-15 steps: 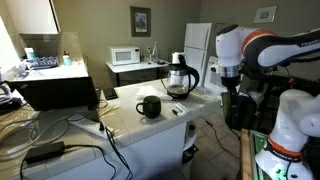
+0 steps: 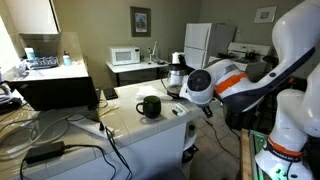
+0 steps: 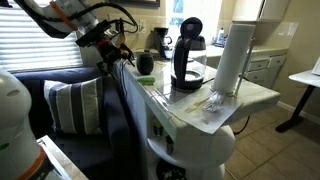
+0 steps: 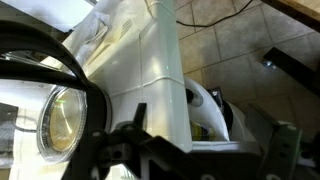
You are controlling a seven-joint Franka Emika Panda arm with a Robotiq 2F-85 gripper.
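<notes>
My gripper stands open in the wrist view, its dark fingers wide apart with nothing held between them. Below them run the white counter's edge [image 4: 160, 65] and a white rounded bin [image 4: 232, 146] with small items inside. At the left of that view is a glass coffee pot [image 4: 65, 118] with a black handle. The arm reaches in from the right in exterior view 1. A black mug [image 2: 149, 106] and the coffee pot [image 2: 178, 76] stand on the counter. A green item [image 3: 146, 79] lies there too.
A black box-like object [image 2: 60, 92] and loose cables occupy the counter's left part. A paper towel roll [image 3: 235, 58] stands near clear plastic wrapping [image 3: 213, 103] at the counter end. Tiled floor [image 4: 225, 45] lies open beyond the edge.
The arm has swung left and forward in exterior view 1, bringing the gripper from the right side toward the counter's edge. The counter objects have stayed put.
</notes>
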